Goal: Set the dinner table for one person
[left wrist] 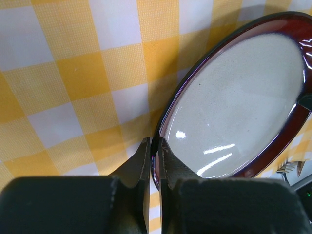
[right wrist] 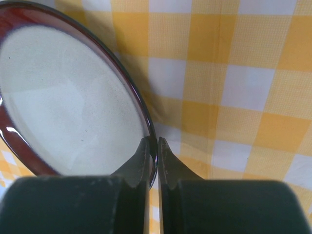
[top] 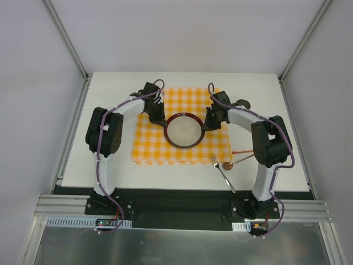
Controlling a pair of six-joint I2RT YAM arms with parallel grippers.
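A white plate (top: 183,130) with a dark red rim lies on the yellow checked cloth (top: 149,149). My left gripper (top: 164,122) is at the plate's left rim; in the left wrist view its fingers (left wrist: 168,170) are shut right at the rim. My right gripper (top: 205,128) is at the right rim, shut on it, as the right wrist view (right wrist: 155,146) shows. A fork (top: 223,175) lies across the cloth's front right corner, with a brown-headed spoon (top: 227,165) beside it.
A long red utensil (top: 242,152) lies right of the cloth. A dark round object (top: 244,103) sits at the back right, partly behind the right arm. The white table (top: 94,171) is clear at the front left.
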